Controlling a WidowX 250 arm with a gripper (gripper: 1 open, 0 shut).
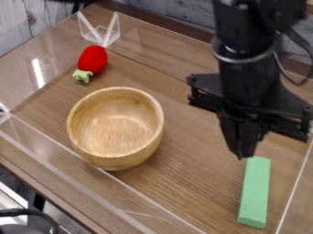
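The black gripper [244,119] fills the upper right of the camera view, close to the camera, over the wooden table. Its lower tips are dark and I see nothing held below them; whether it is open or shut is hard to make out. A light green block [254,192] lies below it at the lower right. A wooden bowl [116,128] stands left of the gripper.
A red object with a pale green part [91,60] lies at the upper left, near a clear plastic item [98,27]. The table [171,192] is bare between the bowl and the green block.
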